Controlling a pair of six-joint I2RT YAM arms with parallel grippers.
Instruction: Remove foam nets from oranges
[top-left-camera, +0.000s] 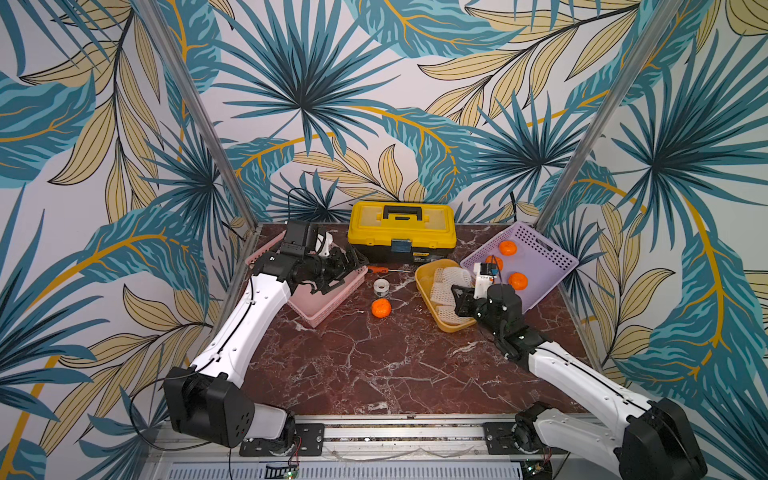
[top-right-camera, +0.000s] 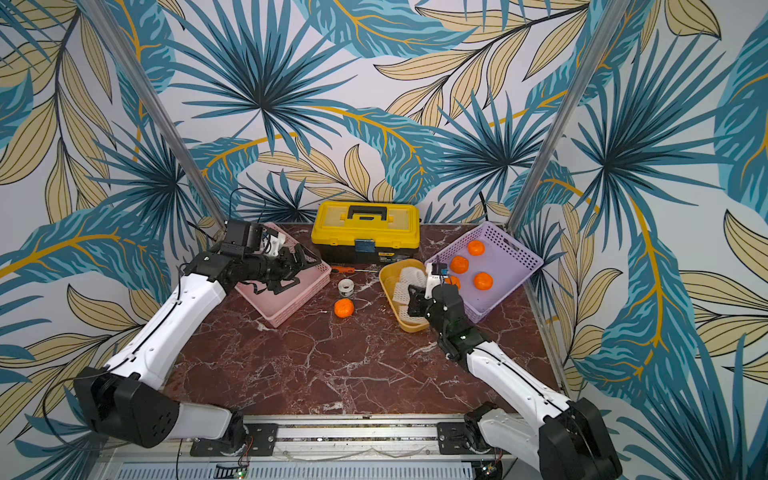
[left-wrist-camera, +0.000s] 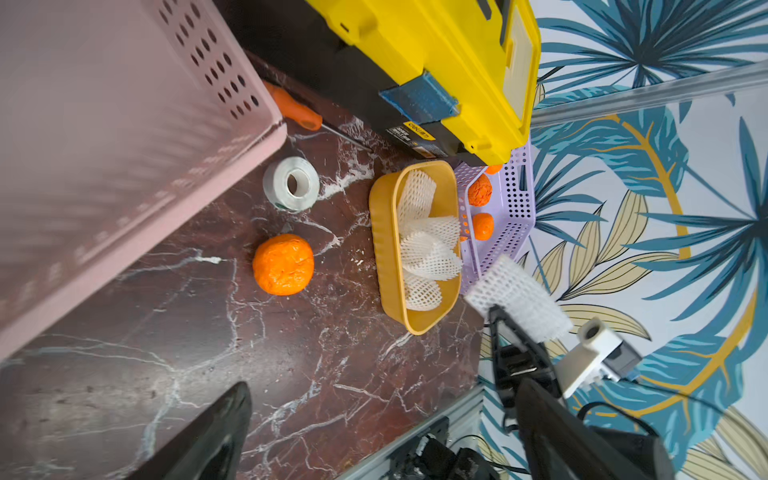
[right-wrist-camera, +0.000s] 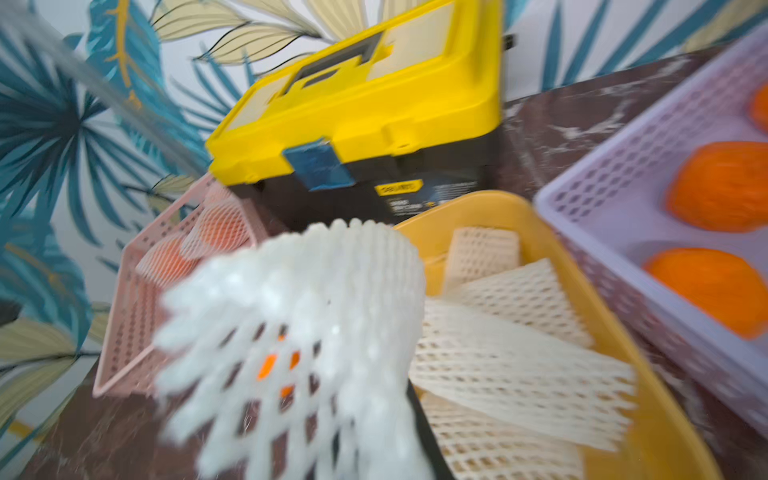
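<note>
A bare orange lies on the marble table beside the roll of tape. Over the near part of the yellow basket, my right gripper is shut on a white foam net, which hangs large in the right wrist view and hides the fingertips. In the left wrist view the same net sticks out of the right gripper. My left gripper is open and empty over the pink basket. Netted oranges rest inside the pink basket, hidden behind the left arm in the top views.
Several loose nets lie in the yellow basket. The purple basket at the right holds several bare oranges. A yellow toolbox stands at the back, with a screwdriver and tape roll before it. The front table is clear.
</note>
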